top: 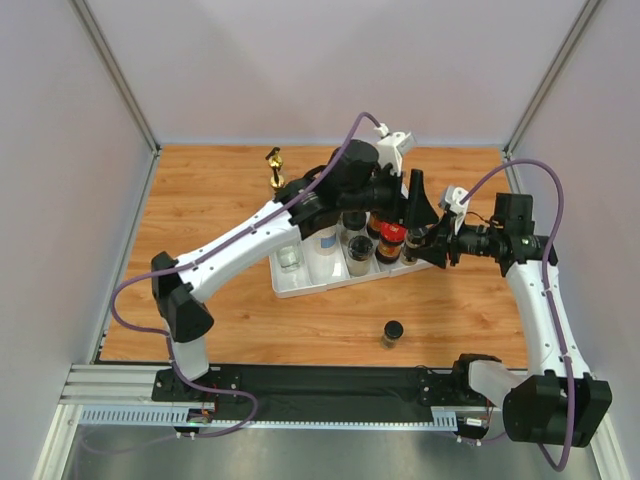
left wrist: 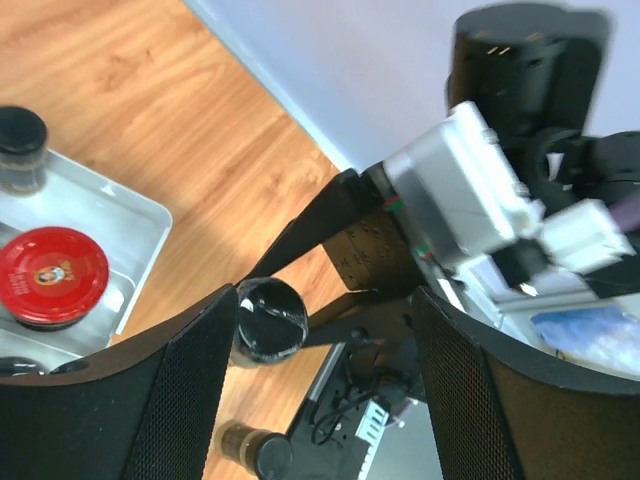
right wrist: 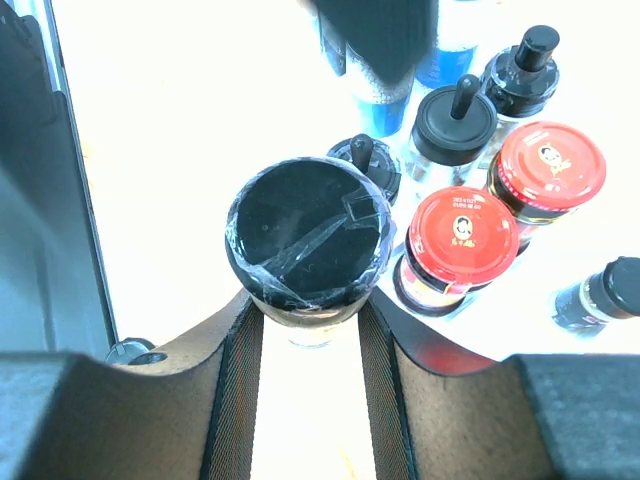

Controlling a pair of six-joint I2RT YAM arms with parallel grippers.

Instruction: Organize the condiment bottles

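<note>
My right gripper [top: 432, 245] is shut on a black-capped jar [right wrist: 308, 235] at the right end of the white caddy [top: 310, 287], beside the red-lidded jars [right wrist: 460, 240]. In the left wrist view that jar's dark cap [left wrist: 271, 320] shows between the right gripper's fingers. My left gripper [top: 415, 205] hangs just above it, its fingers apart with nothing clearly between them. Other bottles [top: 359, 255] stand in the caddy's compartments. A small black-capped bottle [top: 392, 334] stands alone on the wood in front.
A gold object [top: 276, 175] stands at the caddy's back left, partly behind the left arm. The wooden table [top: 200, 320] is clear at the left. Walls border it on both sides and at the back.
</note>
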